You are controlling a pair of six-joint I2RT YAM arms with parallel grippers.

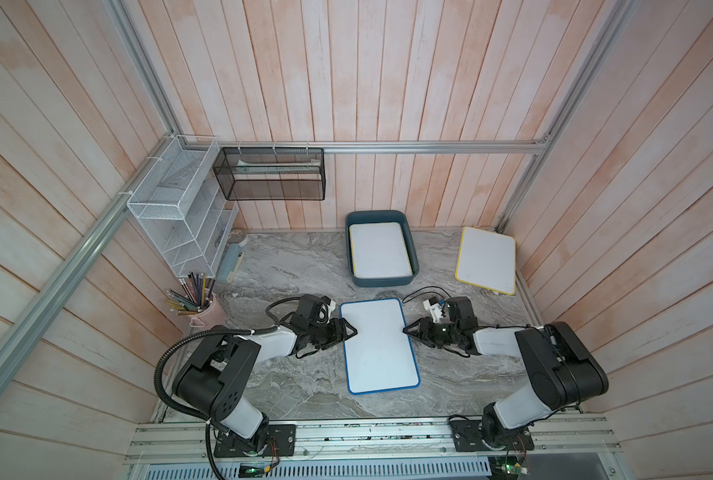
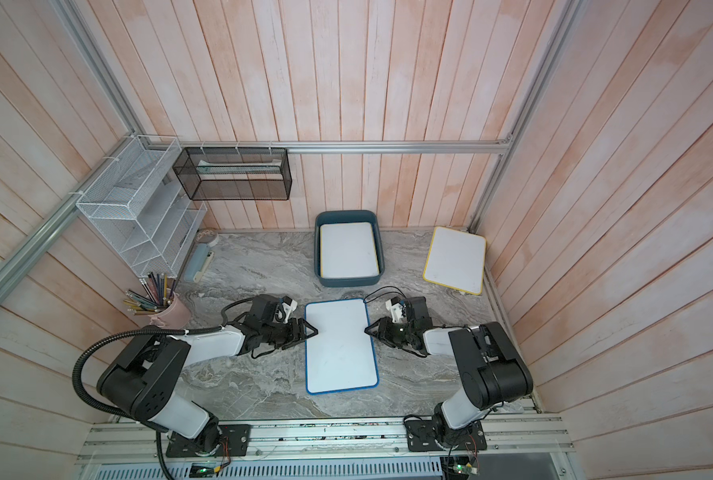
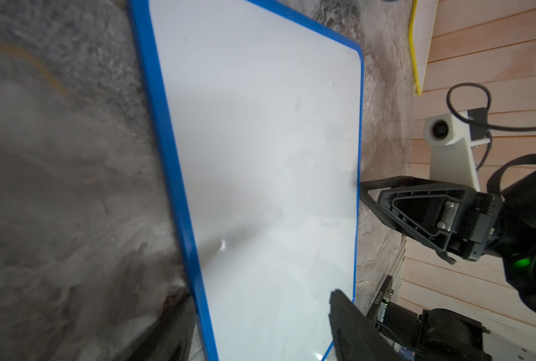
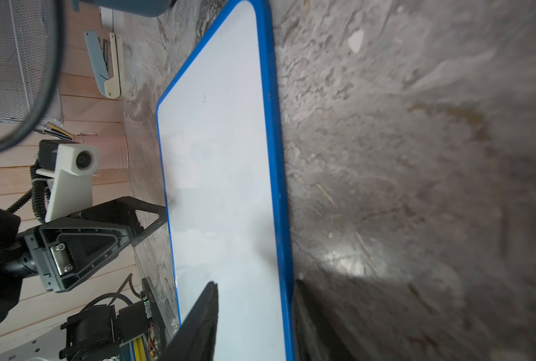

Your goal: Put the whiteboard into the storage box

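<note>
A white whiteboard with a blue rim (image 1: 382, 356) lies in the middle of the table. At its left long edge stands my left gripper (image 1: 350, 329), its fingers apart; in the left wrist view the blue edge runs between them, close to one finger (image 3: 174, 328). My right gripper (image 1: 410, 329) is at the opposite long edge, less widely open, with the blue rim passing between its fingers right beside one finger. Firm contact cannot be made out. Behind the board is the dark teal storage box (image 1: 383, 281), holding a white board with a yellow rim.
Another yellow-rimmed whiteboard (image 1: 486, 260) lies at the back right. A pen cup (image 1: 209, 314) and a white mesh shelf (image 1: 184, 216) stand on the left; a black wire basket (image 1: 270, 188) hangs on the back wall.
</note>
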